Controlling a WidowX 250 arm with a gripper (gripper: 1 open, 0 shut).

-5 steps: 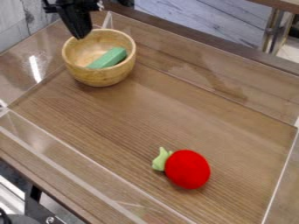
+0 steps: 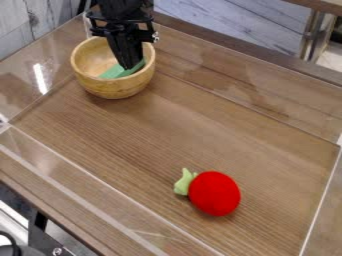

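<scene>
My gripper (image 2: 130, 55) reaches down from the top into a wooden bowl (image 2: 104, 85) at the upper left, over a green object (image 2: 116, 73) lying inside. The fingertips are close to that object; whether they touch it I cannot tell. The gripper looks shut, and nothing clearly shows between its fingers.
A red strawberry-like toy (image 2: 214, 193) with a green top lies at the lower front of the wooden table (image 2: 187, 130). The middle and right of the table are clear. Raised edges border the back.
My gripper has moved right and down, from above the bowl's back left to over the green object, which it now partly hides.
</scene>
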